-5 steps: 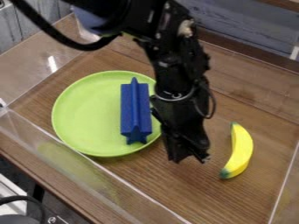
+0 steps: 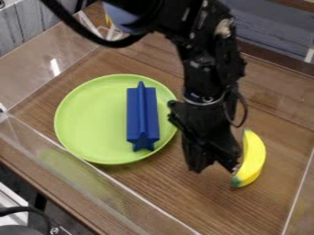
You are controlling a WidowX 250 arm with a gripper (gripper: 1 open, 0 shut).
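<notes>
The black arm reaches down from the top, its gripper (image 2: 211, 153) shut, low over the wooden surface between a green plate and a yellow banana. The banana (image 2: 252, 158) lies at the right, close beside the fingers; whether they touch it is unclear. On the green plate (image 2: 87, 128) at the left rests a blue block (image 2: 141, 117), long and upright in the picture.
Bare wooden surface (image 2: 185, 205) spreads in front of the gripper and behind the banana. Clear walls (image 2: 37, 64) edge the area at left, and a black cable lies at the lower left corner.
The gripper has moved right, away from the plate and closer to the banana. The plate, block and banana look unmoved.
</notes>
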